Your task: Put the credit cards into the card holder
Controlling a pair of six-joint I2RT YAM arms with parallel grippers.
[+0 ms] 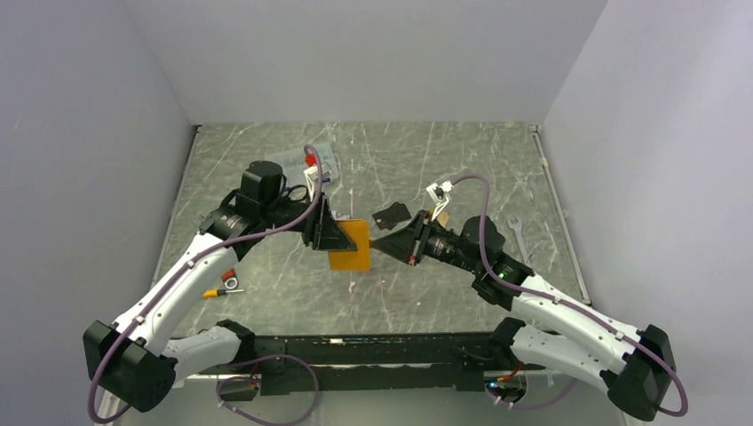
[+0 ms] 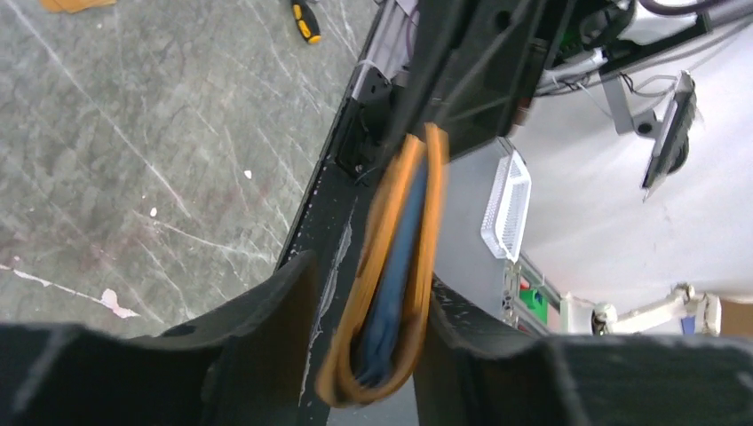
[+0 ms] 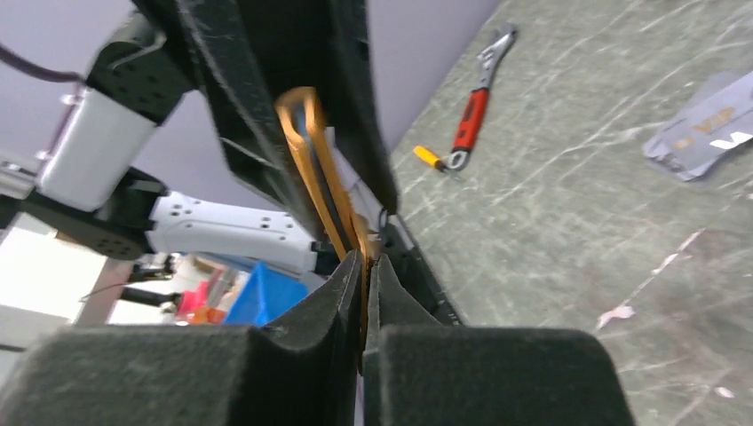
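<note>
An orange card holder [image 1: 352,247] hangs upright above the middle of the table between both hands. My right gripper is shut on its edge. My left gripper [image 1: 342,241] stands partly open around the opposite side, its fingers [image 2: 266,351] apart with the holder [image 2: 384,266] between them. A blue-grey layer shows inside the holder's orange walls in the left wrist view; I cannot tell whether it is a card. Dark cards [image 1: 391,215] lie on the table beyond the right gripper. Grey cards [image 3: 701,129] lie flat, seen in the right wrist view.
A grey tray-like item [image 1: 297,164] lies at the back left. A screwdriver [image 1: 220,293] and a red-handled wrench [image 3: 471,115] are on the left, another wrench [image 1: 518,235] on the right. The table's front middle is clear.
</note>
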